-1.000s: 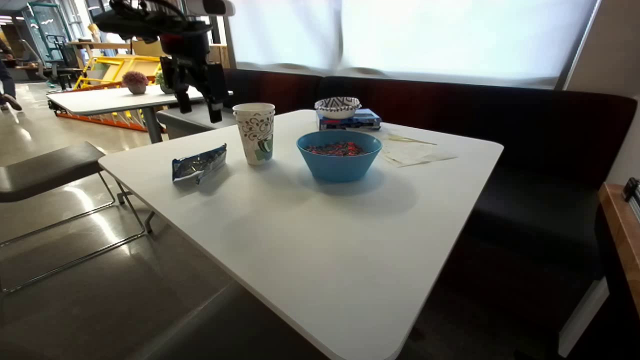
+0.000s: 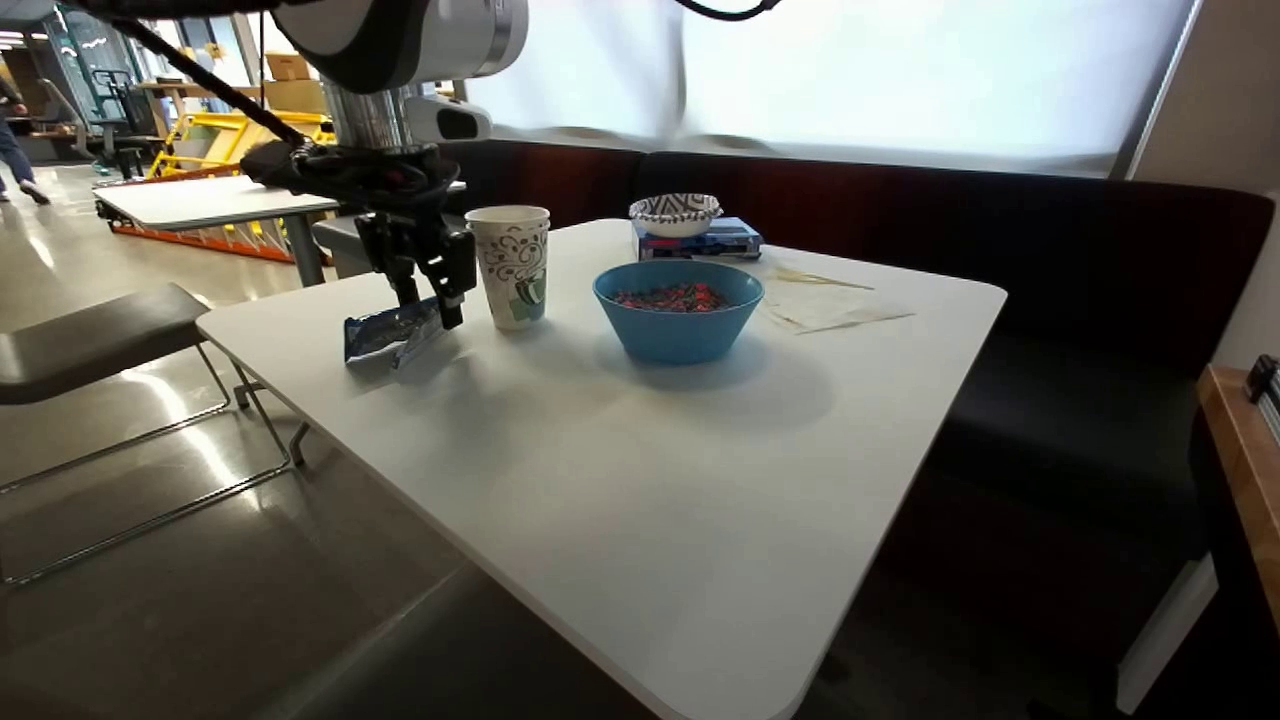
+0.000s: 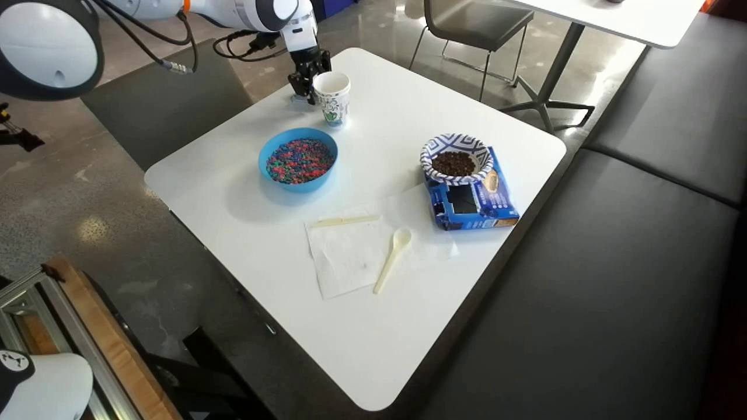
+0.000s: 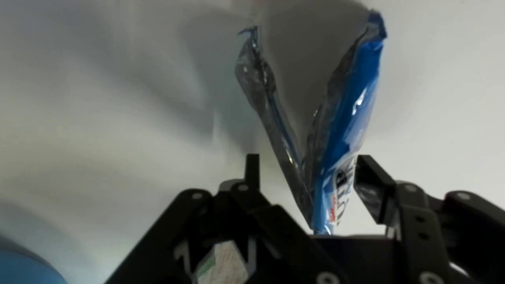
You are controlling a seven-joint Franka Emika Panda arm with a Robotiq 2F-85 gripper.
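Note:
A folded blue-and-silver foil wrapper [image 4: 350, 113] stands on the white table, its two flaps spread in a V. My gripper is lowered around its folded end, with one finger on each side. The fingers are part open: the right finger [image 4: 371, 184] is against or very close to the blue side, while a gap shows beside the left finger [image 4: 253, 172]. In exterior view 1 the wrapper [image 2: 390, 330] sits beneath my gripper [image 2: 429, 310], partly covered by it. The second exterior view shows only a sliver of it behind the gripper [image 3: 302, 97].
A patterned paper cup [image 2: 513, 270] stands close beside the gripper. Farther along is a blue bowl [image 2: 678, 330] of coloured bits. A patterned bowl [image 3: 456, 150] rests on a blue box [image 3: 483, 210], near a napkin [image 3: 343, 259] and spoon [image 3: 392, 262]. The front of the table is clear.
My gripper has come down from above the table to the wrapper, and its fingers now straddle the folded end. The wrapper, cup and bowl appear unmoved.

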